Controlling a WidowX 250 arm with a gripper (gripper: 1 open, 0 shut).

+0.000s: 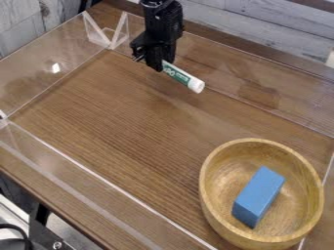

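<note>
At the top centre of the camera view is my dark gripper (159, 61), low over the wooden table, shut on a white tube with a green band (186, 80) that extends down and to the right from it. The tube's upper end is partly hidden by the gripper.
A wooden bowl (216, 181) at the lower right holds a blue block (259, 197). A clear plastic piece (108, 29) is at the back left, near the transparent side walls. The middle and lower left of the table are bare.
</note>
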